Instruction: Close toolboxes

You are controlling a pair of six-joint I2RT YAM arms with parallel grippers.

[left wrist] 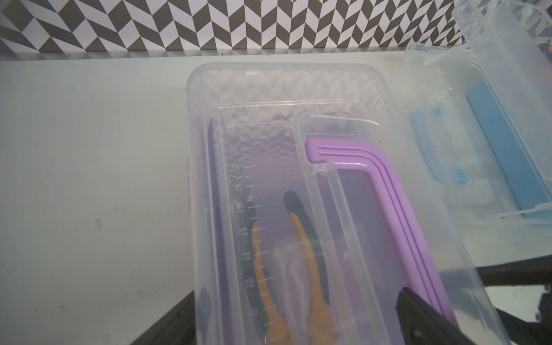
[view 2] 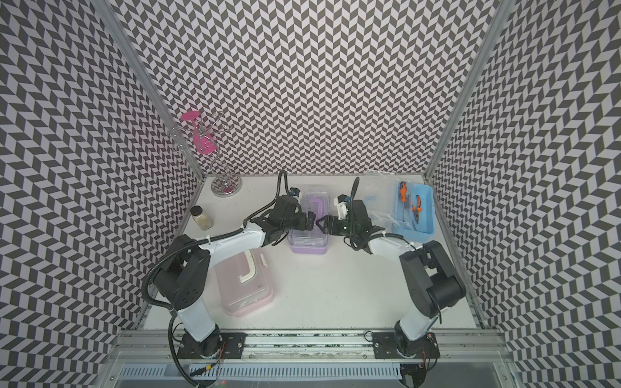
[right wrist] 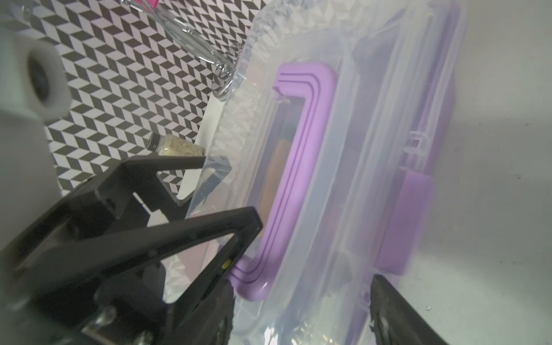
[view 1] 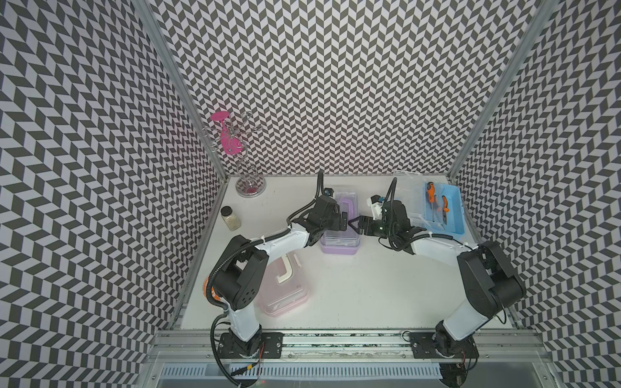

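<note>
The purple toolbox [view 1: 341, 249] stands mid-table, its clear lid [left wrist: 270, 86] down over it; orange-and-dark handled pliers [left wrist: 315, 270] show inside. My left gripper is open over the lid, its fingers [left wrist: 422, 316] wide apart. On the box's right side, my right gripper is part open, with the lid's edge between its fingers in view. A purple latch [right wrist: 407, 221] lies along that side; whether it is fastened I cannot tell. The pink toolbox [view 1: 284, 291] has its lid down. The blue toolbox [view 1: 456, 207] stands open, tools inside.
At the back left are a metal stand [view 1: 250, 186] with pink items and a small jar [view 1: 229, 218]. The blue box's clear lid [view 1: 408, 200] lies out to its left. The front middle and right of the table are bare.
</note>
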